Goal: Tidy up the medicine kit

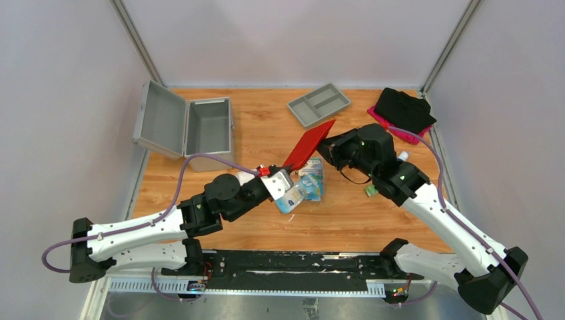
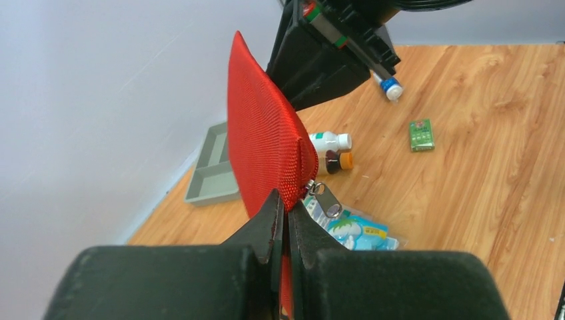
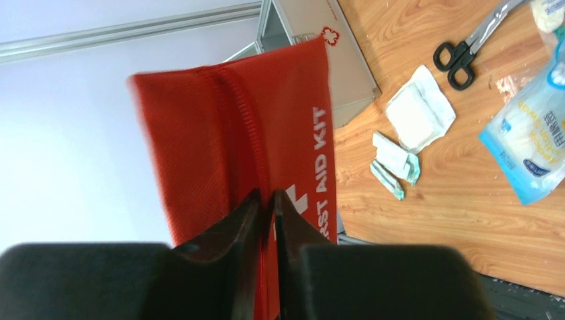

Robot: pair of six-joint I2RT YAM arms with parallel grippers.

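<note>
The red first aid pouch (image 1: 310,145) hangs above the table between my two arms, its lettered side showing in the right wrist view. My left gripper is shut on the pouch's lower edge, close beside the metal zipper pull (image 2: 328,200). My right gripper is shut on the pouch's zipped edge, with white lettering on the pouch's panel (image 3: 321,175). An open grey medicine box (image 1: 209,127) stands at the left with its lid swung out. The grey divided tray (image 1: 300,110) lies at the back of the table.
Below the pouch lie scissors (image 3: 463,57), a gauze pad (image 3: 420,110), small packets (image 3: 396,160) and a cotton swab bag (image 3: 533,137). Bottles (image 2: 330,141) and a green box (image 2: 421,135) lie farther right. Black cloth (image 1: 403,110) is at the back right. The front table area is mostly clear.
</note>
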